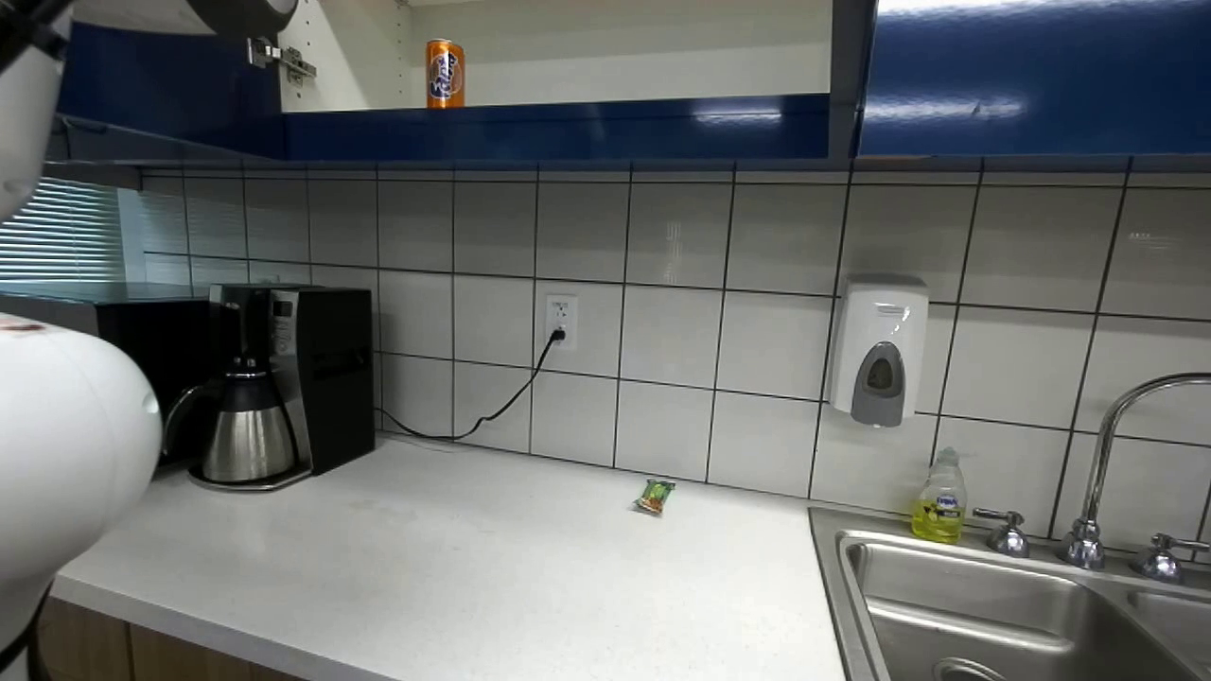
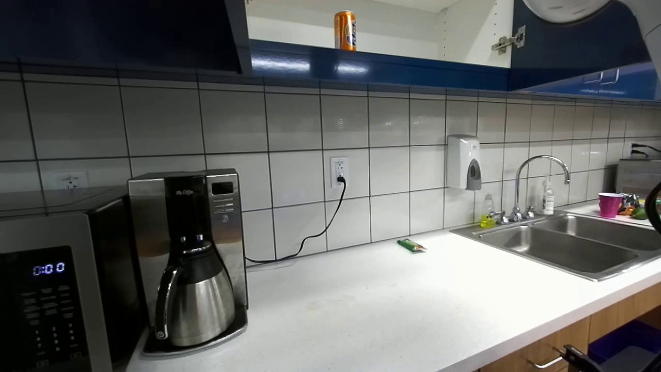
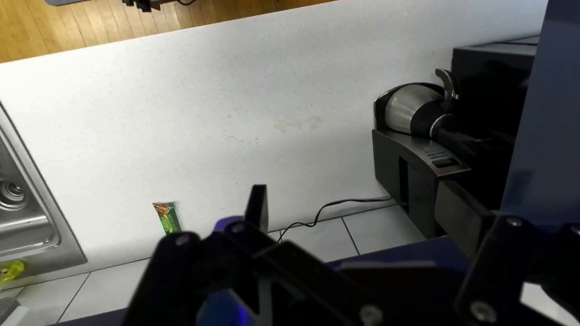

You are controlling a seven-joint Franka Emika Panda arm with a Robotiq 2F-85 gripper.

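Note:
My gripper stands open in the wrist view, its two fingers wide apart and nothing between them. Neither exterior view shows its fingertips. An orange soda can is upright in the open upper cabinet, near the shelf's front edge; exterior view 2 shows the same can. On the white counter, close to the tiled wall, lies a green packet. The wrist view looks down on this packet, left of the gripper and well below it.
A coffee maker with a steel carafe stands beside the microwave. Its cord runs to the wall outlet. The sink and a dish soap bottle are at the right. The counter's middle is clear. An open cabinet door juts outward.

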